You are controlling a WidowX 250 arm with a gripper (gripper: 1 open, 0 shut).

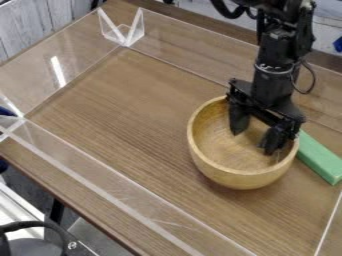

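Observation:
A wide wooden bowl (227, 162) sits on the wooden table at the right of centre in the camera view. My black gripper (259, 133) reaches down from the top right into the bowl, its fingers open, near the back and right part of the rim. I cannot make out anything held between them. A green rectangular object (318, 158) lies just right of the bowl, partly behind it.
The table (107, 120) is clear to the left and front. A small clear plastic piece (122, 30) stands at the back left. Dark cables and a frame lie beyond the table's lower left edge.

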